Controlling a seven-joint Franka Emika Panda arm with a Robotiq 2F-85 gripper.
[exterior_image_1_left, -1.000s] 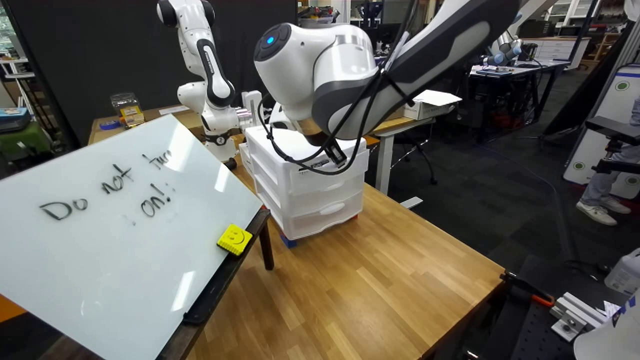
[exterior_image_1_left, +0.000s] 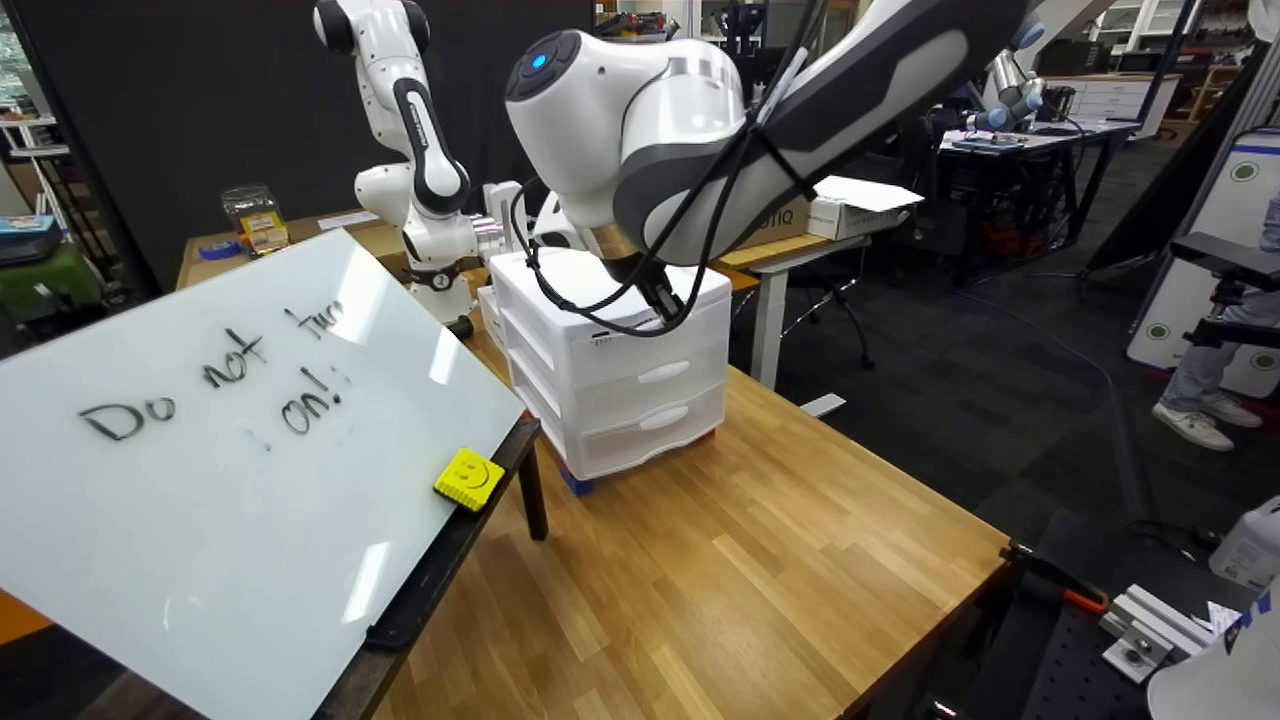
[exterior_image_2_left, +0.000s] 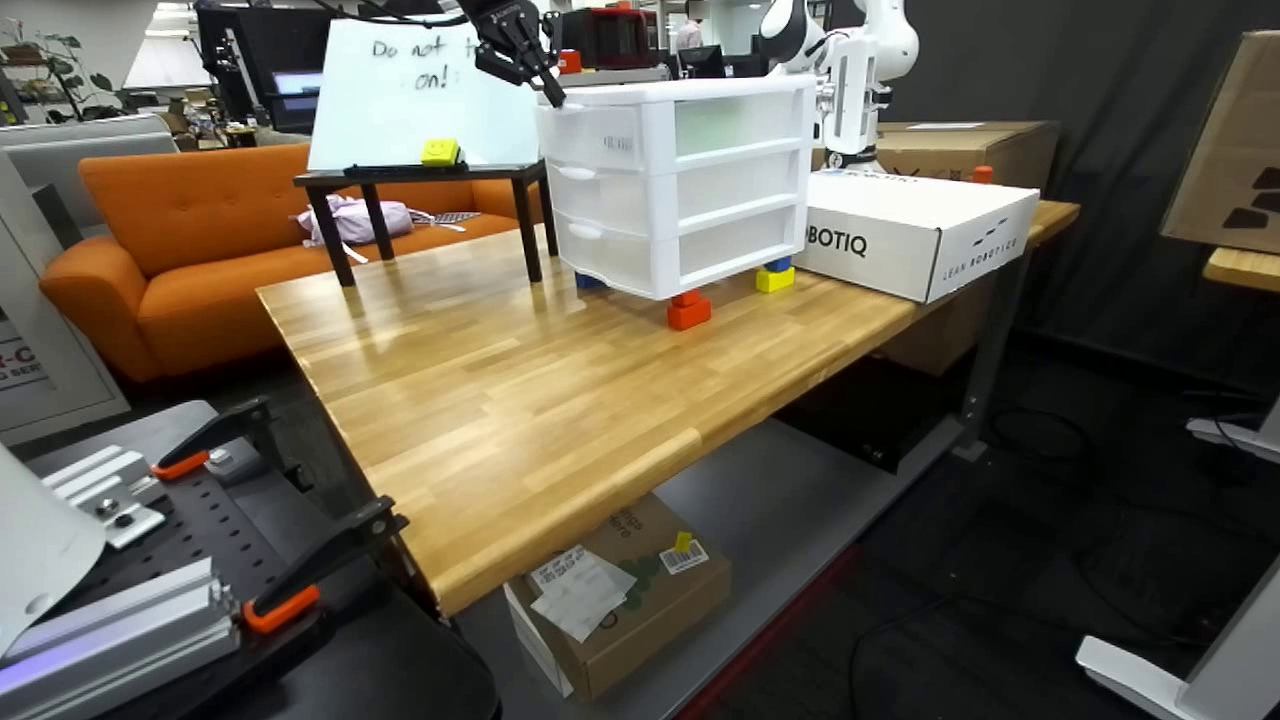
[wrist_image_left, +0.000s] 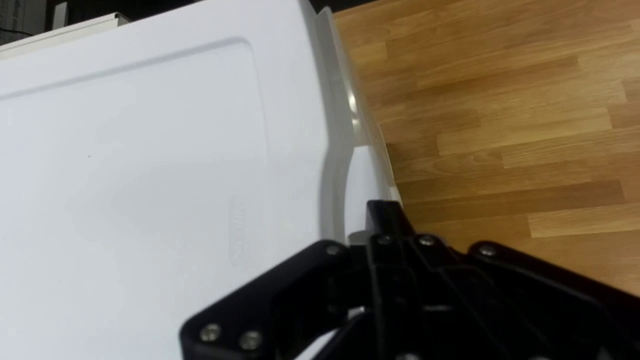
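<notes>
A white three-drawer plastic unit (exterior_image_2_left: 661, 180) stands on the wooden table. Its smooth white top (wrist_image_left: 138, 180) fills the left of the wrist view. My gripper is shut, with nothing showing between its fingers. The fingertips are over the front edge of the unit, beside the top drawer's pale handle area (wrist_image_left: 363, 180). In exterior view 2 the gripper (exterior_image_2_left: 555, 96) reaches down to the top front edge of the top drawer (exterior_image_2_left: 596, 137). All drawers look shut or nearly so. Whether the fingertips touch the drawer I cannot tell.
Left of the unit, a whiteboard (exterior_image_1_left: 216, 480) with handwriting leans on a dark stand, a yellow eraser (exterior_image_1_left: 469, 479) on its ledge. Coloured blocks, including a red one (exterior_image_2_left: 689, 312), sit under the unit. A white box (exterior_image_2_left: 918, 228) stands beside it. The table's front is clear.
The arm has shifted slightly up and toward the unit. The top drawer's front, which stuck out a little before, now looks closer to flush with the unit.
</notes>
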